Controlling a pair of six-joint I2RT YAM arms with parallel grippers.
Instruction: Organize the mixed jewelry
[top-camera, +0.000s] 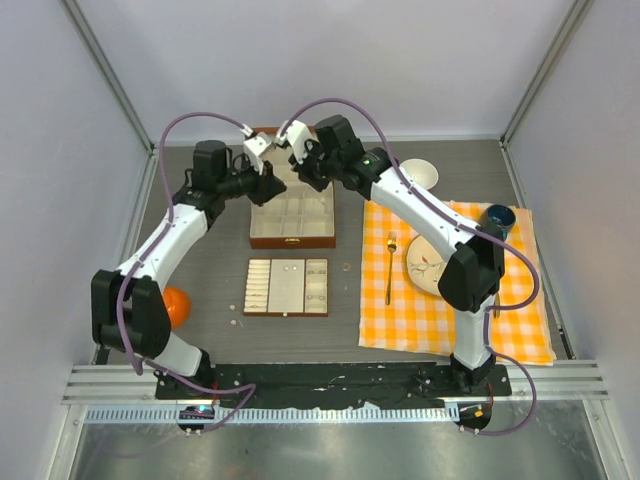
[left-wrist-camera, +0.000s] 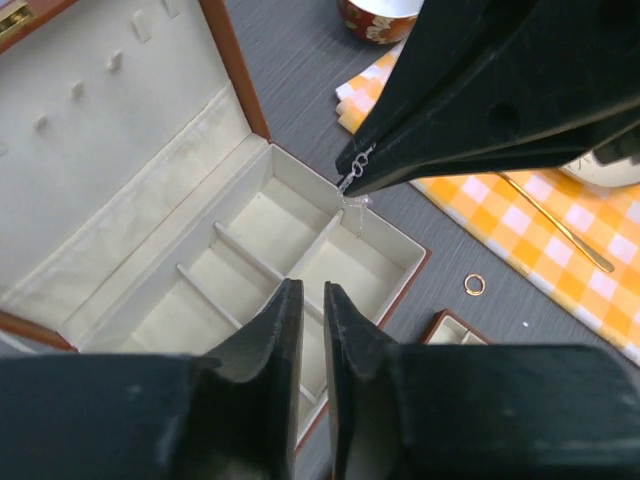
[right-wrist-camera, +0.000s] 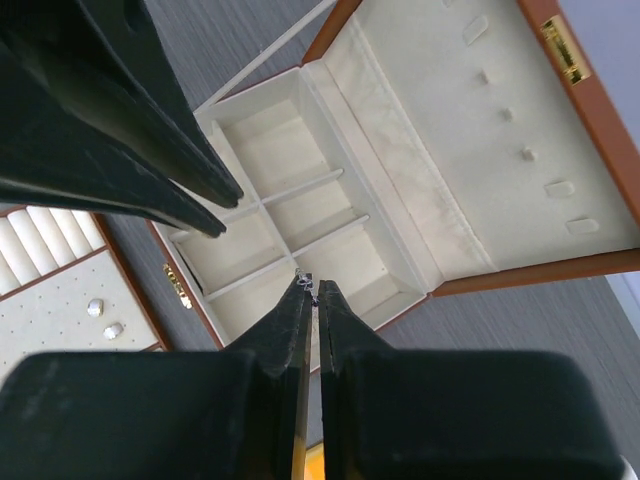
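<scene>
An open wooden jewelry box with white compartments sits at the back middle. My right gripper hangs over it, shut on a thin silver chain that dangles from its tips in the left wrist view. My left gripper is over the box just left of the right one, its fingers slightly apart with nothing seen between them. A jewelry tray with ring rolls and small pieces lies in front of the box. A gold ring lies on the table.
On the right, an orange checked cloth holds a plate, a fork and a dark cup. A white bowl stands behind it. An orange object is at the left, with small loose pieces near the tray.
</scene>
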